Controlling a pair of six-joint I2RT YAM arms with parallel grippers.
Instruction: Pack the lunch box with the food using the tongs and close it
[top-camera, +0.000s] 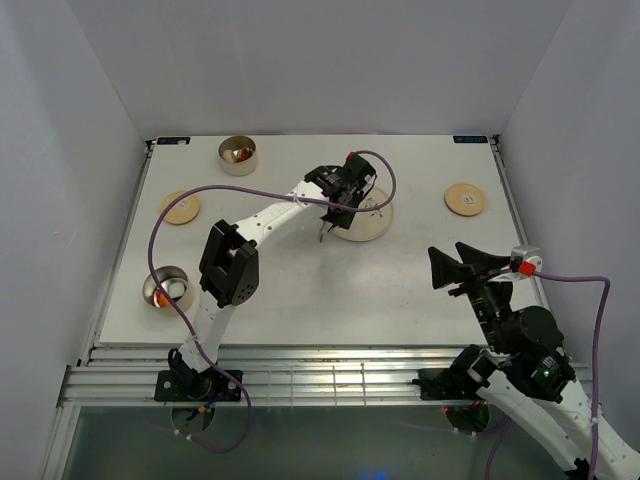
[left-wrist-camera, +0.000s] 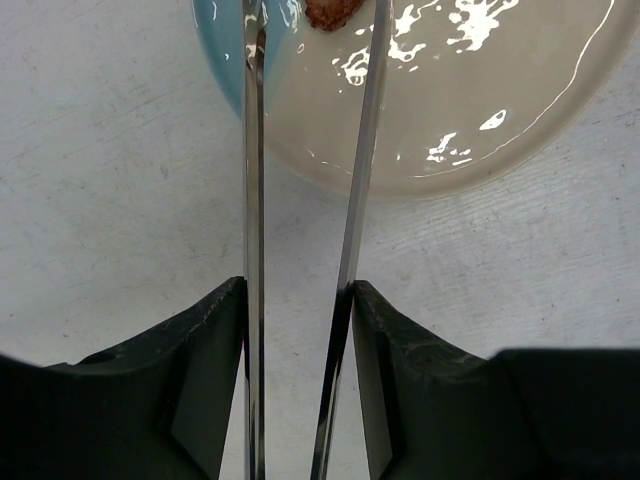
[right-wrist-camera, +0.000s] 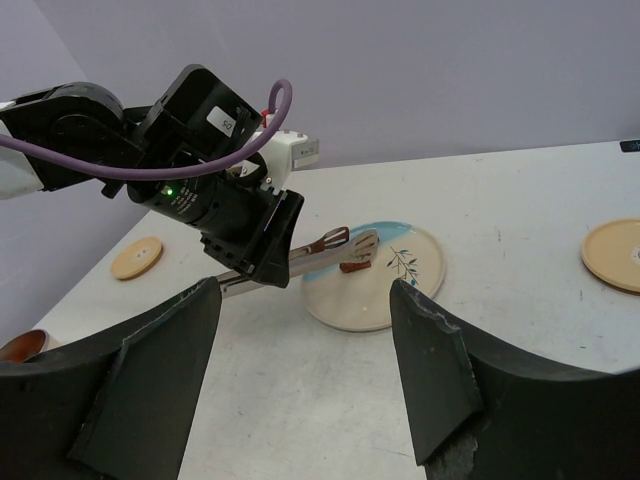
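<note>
My left gripper is shut on a pair of metal tongs (left-wrist-camera: 254, 200), one long arm against each finger. In the right wrist view the spread tips of the tongs reach over a round cream plate (right-wrist-camera: 345, 312) with a blue edge section and a leaf pattern. A brown piece of food lies on that plate by the tips, also partly visible as a brown lump (left-wrist-camera: 330, 10) at the top of the left wrist view. Whether the tips touch it, I cannot tell. Off the table's front right corner, my right gripper is open and empty.
A tan pot (top-camera: 224, 160) with colourful contents stands at the back left, and a metal bowl (top-camera: 150, 278) holding orange and white items at the front left. Flat wooden discs lie left (top-camera: 180, 207) and right (top-camera: 465, 199). The front middle and right of the table are bare.
</note>
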